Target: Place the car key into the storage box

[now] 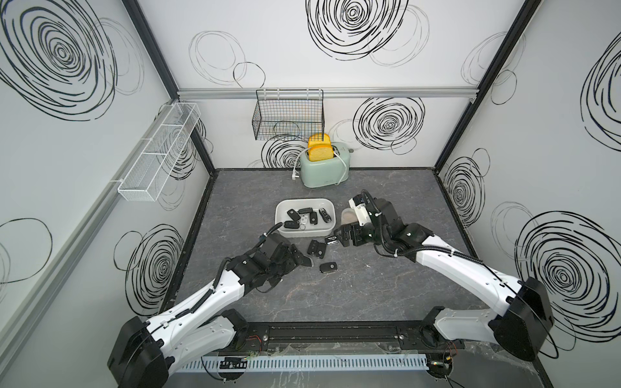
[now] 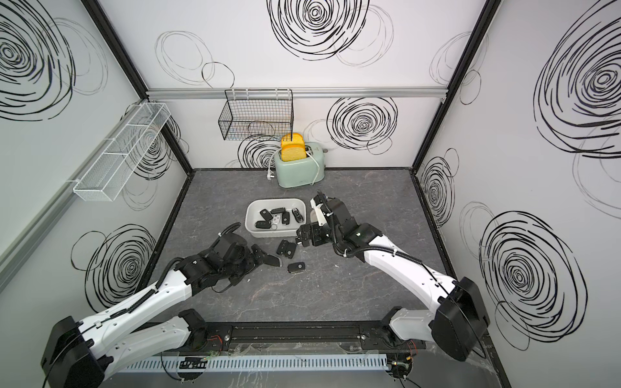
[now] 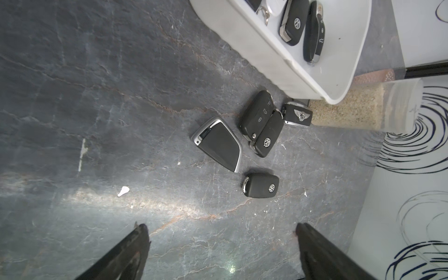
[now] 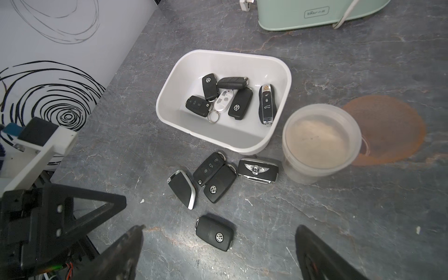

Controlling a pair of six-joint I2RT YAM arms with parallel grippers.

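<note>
The white storage box (image 4: 179, 121) holds several car keys, mostly black, one white. In front of it on the grey table lie several more keys: a silver-edged key (image 3: 217, 146), two adjoining keys (image 4: 219, 182), a winged-emblem key (image 4: 258, 170) and a single VW key (image 3: 260, 185). My left gripper is open over the table at the near left of these keys, nothing between its fingers. My right gripper is open to their right, also empty.
A clear container (image 4: 319, 140) of sandy contents stands right of the box, beside an orange disc (image 4: 392, 126). A green toaster (image 1: 323, 171) stands behind. Wire baskets (image 1: 288, 119) hang on the back and left walls. The table's front is mostly clear.
</note>
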